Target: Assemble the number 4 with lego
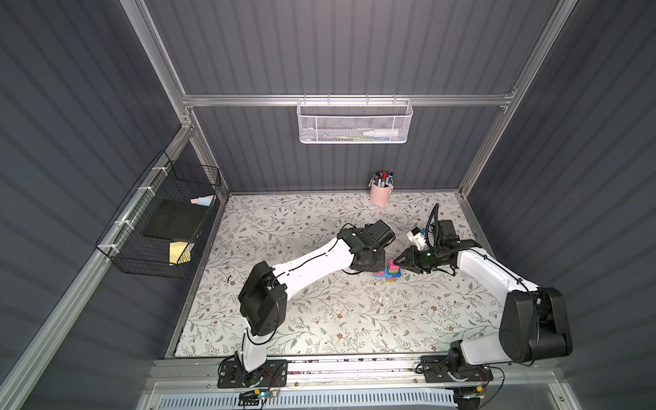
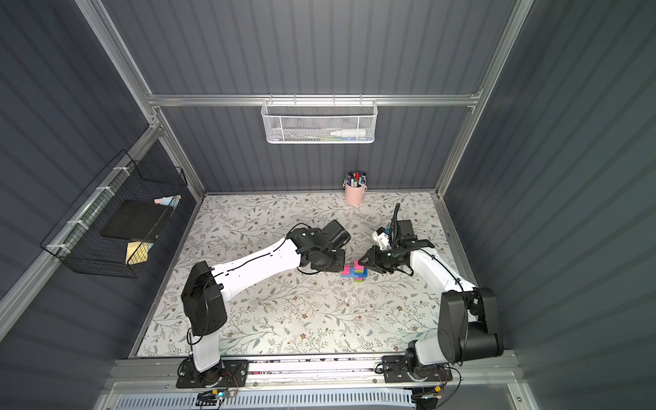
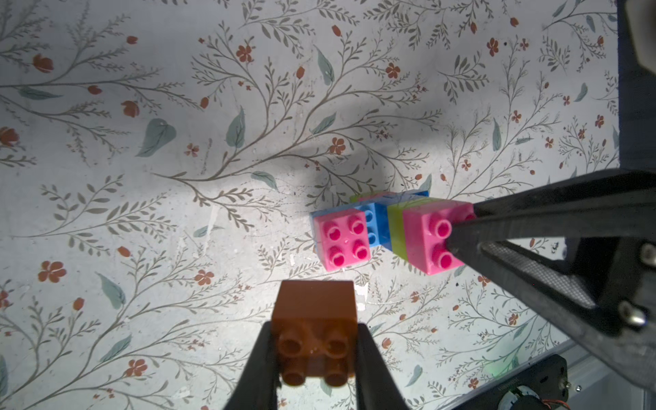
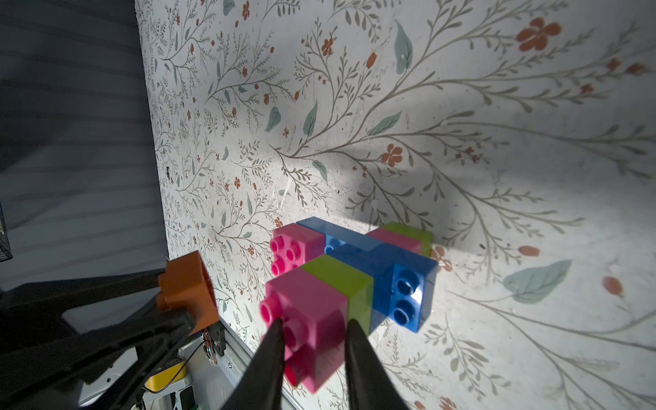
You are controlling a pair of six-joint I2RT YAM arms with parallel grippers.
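Note:
A brick assembly lies on the table, with a blue bar [image 4: 411, 294], green bricks [image 4: 348, 280] and pink bricks [image 3: 341, 239]. My right gripper is shut on the pink brick stacked on the green one at its near end. My left gripper is shut on an orange brick, raised beside and above the assembly; the right wrist view shows it at the left.
A pink cup of markers [image 1: 380, 194] stands at the back of the floral table [image 1: 259, 218]. A black wire basket [image 1: 157, 253] hangs on the left wall, a white one [image 1: 354, 119] at the back.

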